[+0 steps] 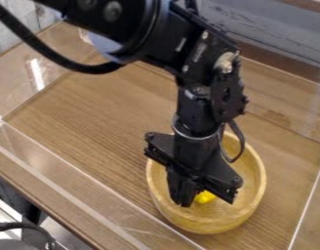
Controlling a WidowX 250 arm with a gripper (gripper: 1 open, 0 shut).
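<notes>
My black gripper (183,187) is low over a round yellow bowl (234,217), with its fingertips at or inside it. The fingers look shut; whether anything is between them is hard to see. A small bright yellow object (205,197) lies in the bowl just right of the fingertips, partly hidden by the gripper.
The wooden table (85,117) is clear to the left and behind the bowl. A pale wall (273,39) runs along the back. Dark cables hang at the lower left, off the table edge.
</notes>
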